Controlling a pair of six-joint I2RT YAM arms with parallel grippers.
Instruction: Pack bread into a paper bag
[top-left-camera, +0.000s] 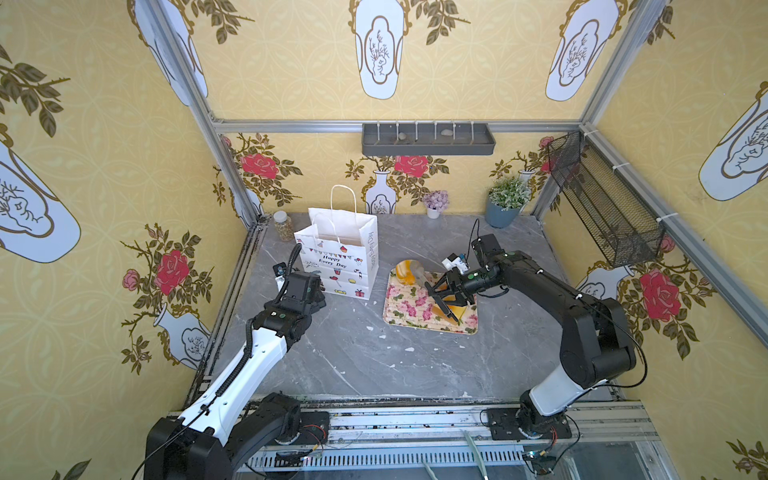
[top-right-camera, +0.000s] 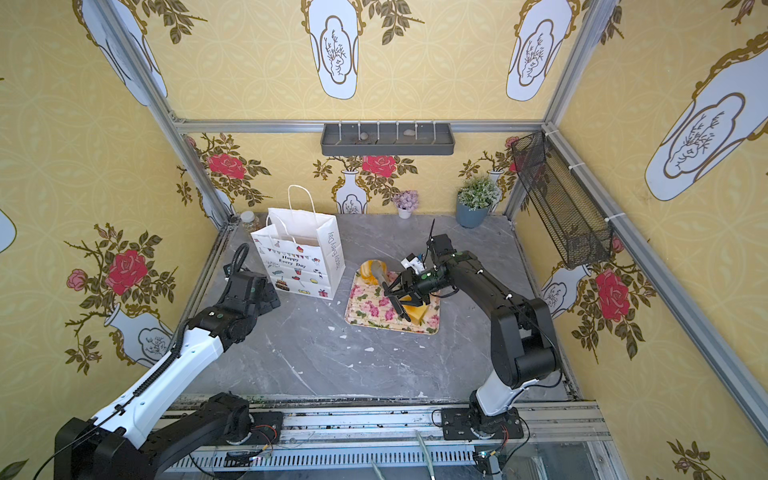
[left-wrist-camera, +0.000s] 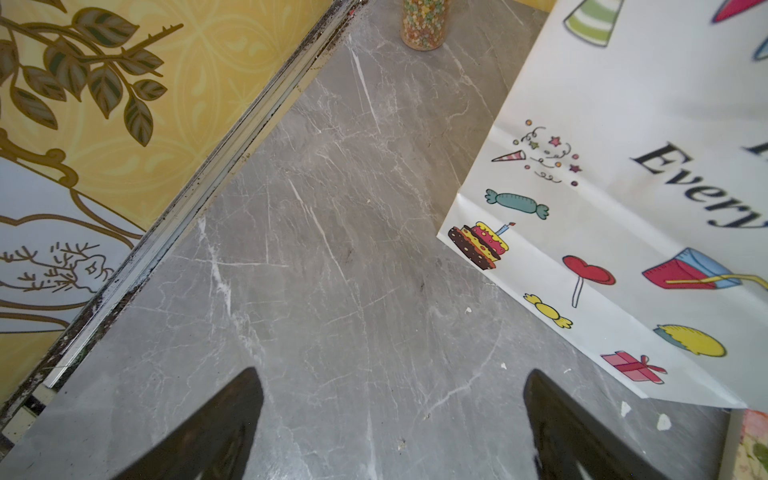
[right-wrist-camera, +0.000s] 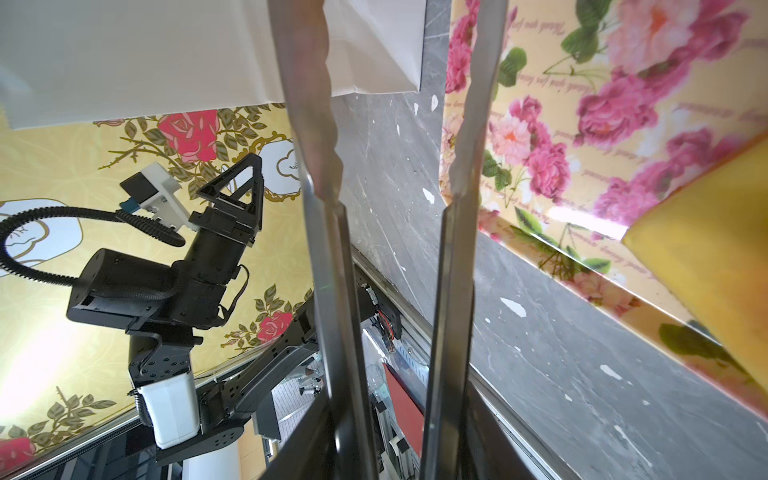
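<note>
The white paper bag stands upright at the back left, its handle raised. On the floral tray are a round bread and yellow bread slices, partly covered by my right gripper. That gripper is open over the tray; two long metal tong blades reach forward from it, spread apart. In the right wrist view no bread lies between the blades, and yellow bread shows to the right of them. My left gripper is open and empty, in front of the bag's left side.
A jar stands left of the bag. Flower pots line the back. A wire basket hangs on the right wall. Bare grey tabletop lies in front of the bag and tray.
</note>
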